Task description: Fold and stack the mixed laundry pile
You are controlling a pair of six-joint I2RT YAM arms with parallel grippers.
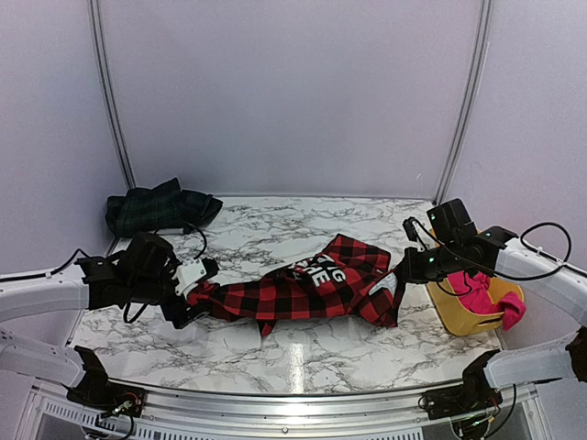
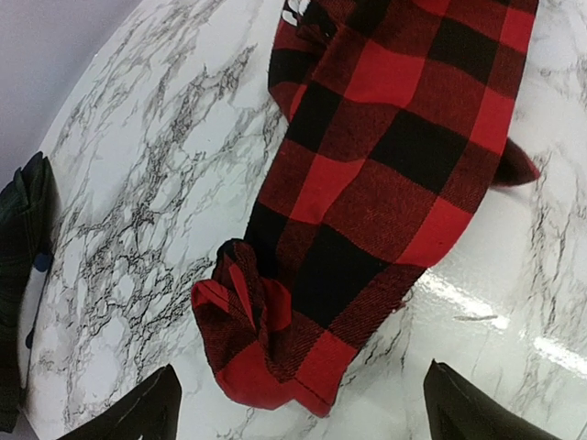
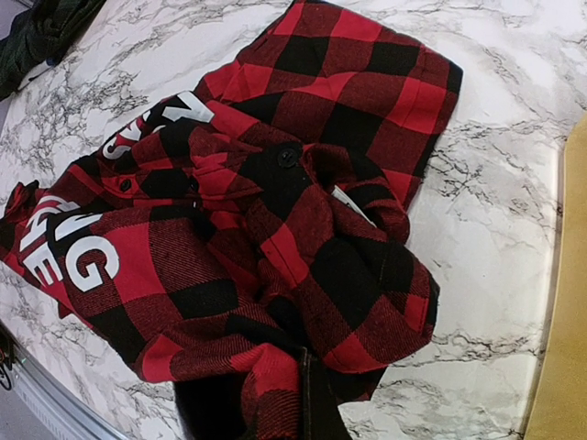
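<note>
A red and black checked shirt with white lettering [image 1: 326, 284] lies rumpled across the middle of the table. My left gripper [image 1: 193, 302] is over the shirt's left end; in the left wrist view it is open, its fingertips [image 2: 124, 412] at the bottom either side of a crumpled tip of fabric [image 2: 275, 357], which lies on the table. My right gripper [image 1: 406, 273] is at the shirt's right end, shut on a raised fold of the fabric [image 3: 271, 385], seen at the bottom of the right wrist view.
A dark green folded garment [image 1: 160, 211] lies at the back left. A yellow basket [image 1: 459, 321] with pink cloth [image 1: 477, 293] stands on the right. The back middle and front of the table are bare marble.
</note>
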